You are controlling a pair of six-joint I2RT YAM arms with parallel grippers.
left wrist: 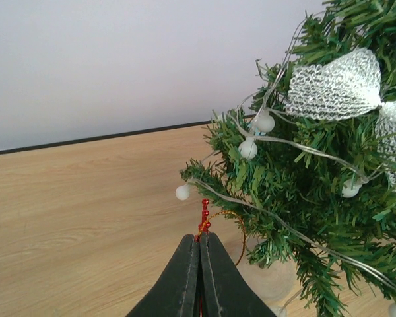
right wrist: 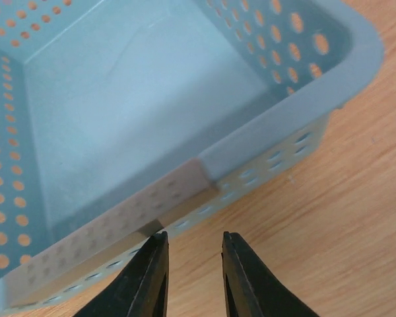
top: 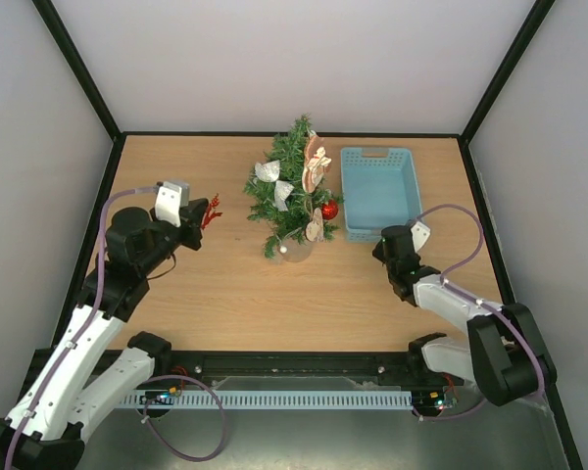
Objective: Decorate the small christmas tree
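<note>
The small christmas tree (top: 292, 181) stands mid-table, carrying white bows, pale ribbon bows, a string of small white bulbs and a red ball (top: 329, 210). To its left, my left gripper is shut on the gold loop of a red beaded ornament (top: 212, 211); the loop and red beads show at the fingertips, the rest is hidden behind the fingers. My right gripper is part open at the near edge of the blue basket (right wrist: 119, 228), bare table showing between its fingers. The visible basket floor is empty.
The basket (top: 418, 186) sits at the back right, right of the tree. Wood table (top: 245, 313) lies clear in front of the tree and to its left. Dark frame edges and walls bound the workspace.
</note>
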